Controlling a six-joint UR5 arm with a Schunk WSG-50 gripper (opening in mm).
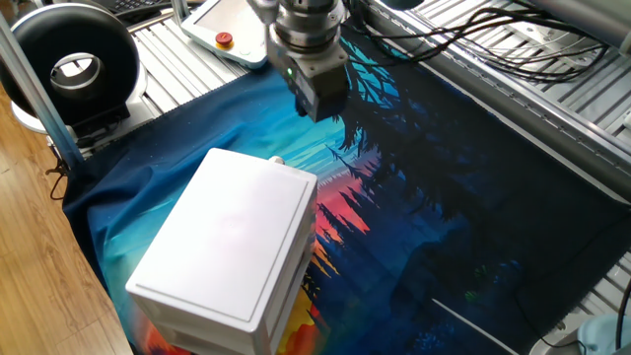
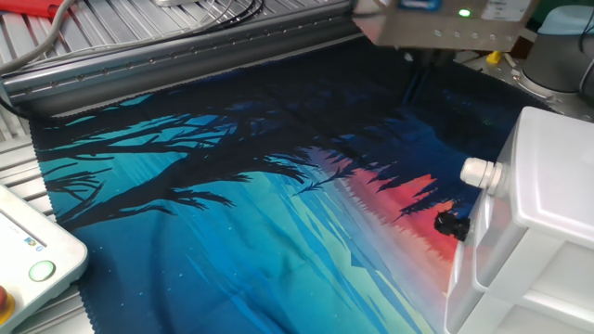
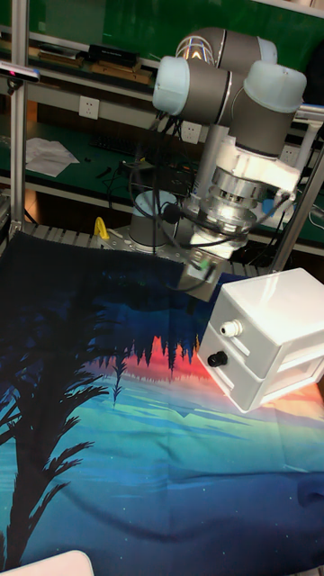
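Note:
A white two-drawer box (image 1: 225, 235) stands on the printed cloth. Its upper drawer carries a white knob (image 2: 484, 174), its lower one a black knob (image 2: 452, 224); both knobs also show in exterior view 3, and both drawers look closed. My gripper (image 1: 302, 109) hangs over the cloth on the knob side of the box, clear of it. Dark fingers (image 2: 415, 85) point down below the gripper body in exterior view 2, blurred against the dark cloth. No object shows at them, but the gap between the fingers cannot be made out.
The cloth (image 1: 473, 227) is clear around the box, with some folds at its left. A teach pendant (image 2: 35, 255) with a red button lies at the cloth's edge. Loose black cables (image 1: 513, 44) run along the metal rail. A black round object (image 1: 74, 69) stands at the far left.

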